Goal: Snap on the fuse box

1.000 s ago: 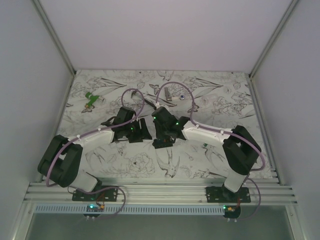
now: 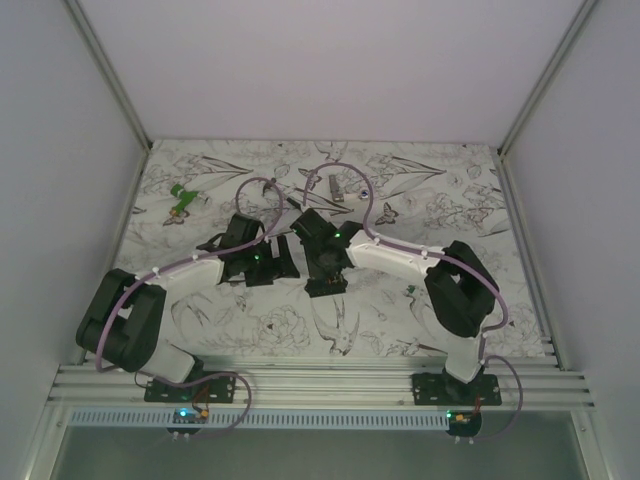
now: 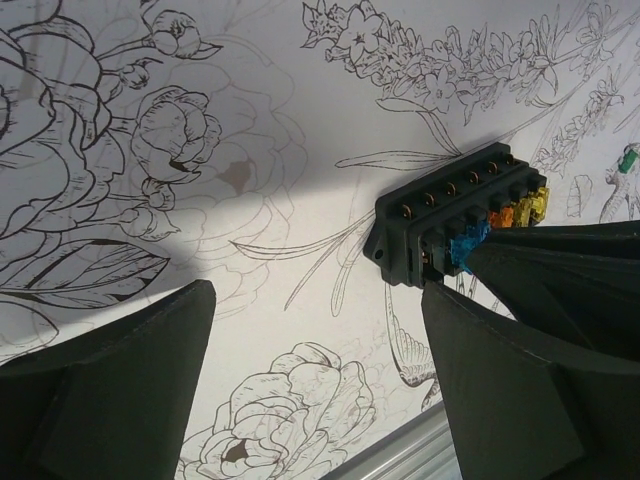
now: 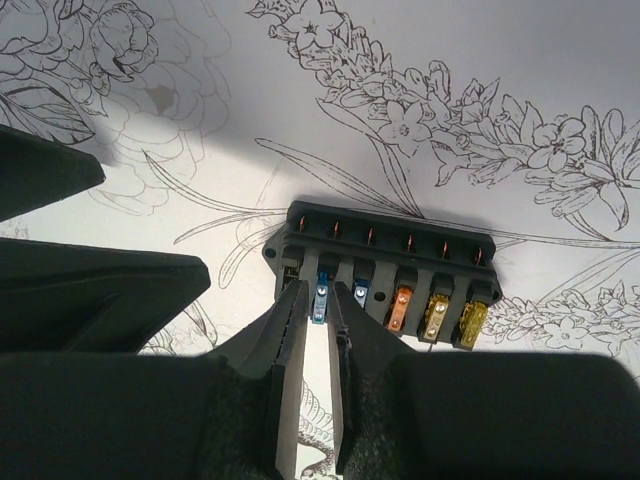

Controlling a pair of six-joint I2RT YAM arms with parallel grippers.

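Observation:
The black fuse box [image 2: 326, 288] lies on the patterned table between my grippers. In the right wrist view, the fuse box [image 4: 390, 235] holds blue, orange and yellow fuses in a row. My right gripper is over its left end, fingers part open around a blue fuse [image 4: 321, 304]; whether they touch it I cannot tell. My left gripper [image 2: 287, 258] stands open just left of the box, with bare table between its fingers in the left wrist view, where the box [image 3: 450, 200] is to the right.
A green tool [image 2: 183, 201] lies at the back left. Small parts [image 2: 337, 189] lie at the back middle. The table is clear at the front and to the right.
The right arm has shifted slightly left toward the fuse box's left part. The left arm has moved very slightly left.

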